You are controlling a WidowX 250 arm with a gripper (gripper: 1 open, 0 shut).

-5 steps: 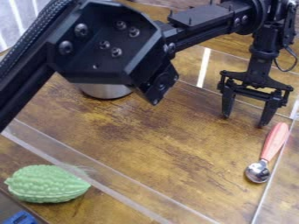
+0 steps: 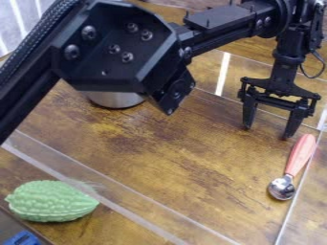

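Observation:
My gripper (image 2: 270, 122) is at the right, its two black fingers pointing down and apart, with nothing seen between them, low over the wooden surface. Just below and to the right of it lies a scoop with a pink handle (image 2: 301, 154) and a metal bowl end. A pale green bitter melon (image 2: 52, 201) lies at the lower left, far from the gripper. A steel pot (image 2: 114, 99) stands at the upper left, mostly hidden behind my black arm.
The middle of the wooden table (image 2: 166, 182) is clear, with pale tape strips across it. A blue object (image 2: 15, 235) shows at the lower left corner.

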